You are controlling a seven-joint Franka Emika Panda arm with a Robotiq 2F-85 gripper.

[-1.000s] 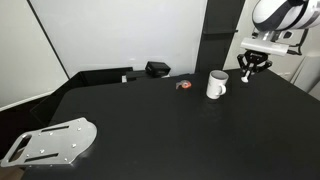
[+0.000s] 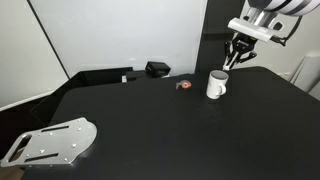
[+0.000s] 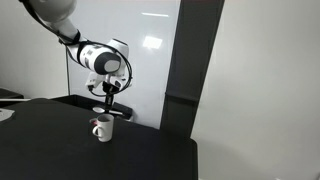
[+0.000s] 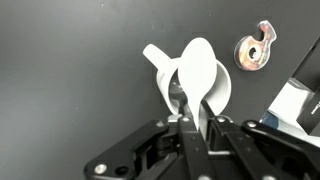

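Note:
A white spoon (image 4: 197, 68) is pinched in my gripper, its bowl pointing away from the fingers. Below it in the wrist view is a white mug (image 4: 222, 93), upright on the black table, with its handle (image 4: 156, 57) at the upper left. The spoon covers part of the mug's opening in that view. In exterior view 1 the mug (image 2: 217, 84) stands on the right part of the table, and my gripper (image 2: 232, 58) is above it and slightly to its right. From the second exterior view, the mug (image 3: 103, 127) appears directly below the gripper (image 3: 108, 97).
A tape dispenser (image 2: 184, 85) lies left of the mug. Farther back sits a small black box (image 2: 158, 69). A grey metal plate (image 2: 50, 143) rests at the table's left front. The table's middle (image 2: 150, 125) is bare.
From the right, my gripper has moved left toward the mug with the spoon, and it is now above the mug's right side. The mug has stayed in place.

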